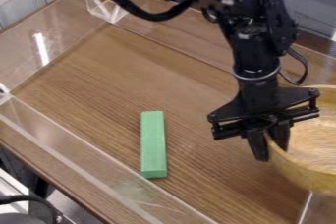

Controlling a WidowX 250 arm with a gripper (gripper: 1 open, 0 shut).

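The black gripper (268,138) is at the right of the camera view, its fingers over the near-left rim of a tan wooden bowl (306,165), shut on that rim. The bowl is cut off by the right edge of the view. A green block (152,144) lies lengthwise on the wooden surface, left of the gripper and apart from it.
Clear plastic walls (79,169) edge the wooden tray at the left and front. The middle and back-left of the wooden floor (118,81) are clear. A cable hangs above the back.
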